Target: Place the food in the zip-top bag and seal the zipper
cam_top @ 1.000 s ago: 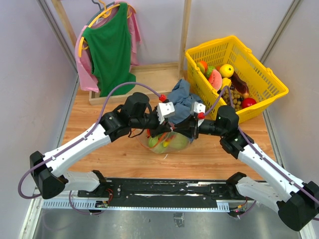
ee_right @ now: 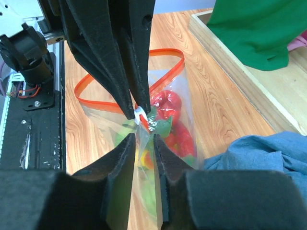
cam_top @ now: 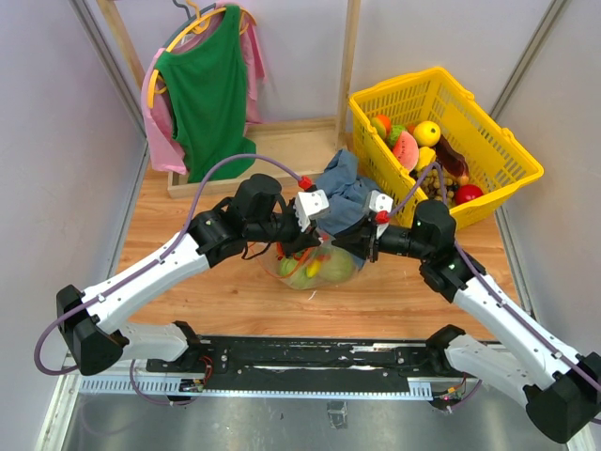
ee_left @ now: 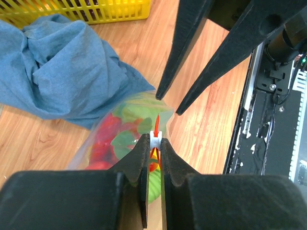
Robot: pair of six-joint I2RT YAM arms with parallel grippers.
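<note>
A clear zip top bag (ee_right: 180, 115) holding red and green food stands upright on the wooden table, its orange zipper (ee_right: 168, 75) spread in an open loop at the top. My left gripper is shut on the small white zipper slider (ee_right: 140, 114) at one end of that loop. Close by, my right gripper has its fingertips apart. Behind them part of the bag's clear film shows in the right wrist view, and I see nothing gripped. In the top view the bag (cam_top: 319, 268) is partly hidden beneath both grippers.
Behind the bag lies a crumpled blue cloth (cam_top: 346, 193). A yellow basket (cam_top: 502, 169) of toy food stands at the back right. Clothes, including a green top (cam_top: 211, 94), hang over a wooden tray (cam_top: 296, 155). Bare table lies in front of the bag.
The fingers of my right gripper closed near the white zipper slider without catching any of the bag. The right arm has drawn back a little to the right, widening the gap between the grippers. The left arm and the bag look almost unmoved.
</note>
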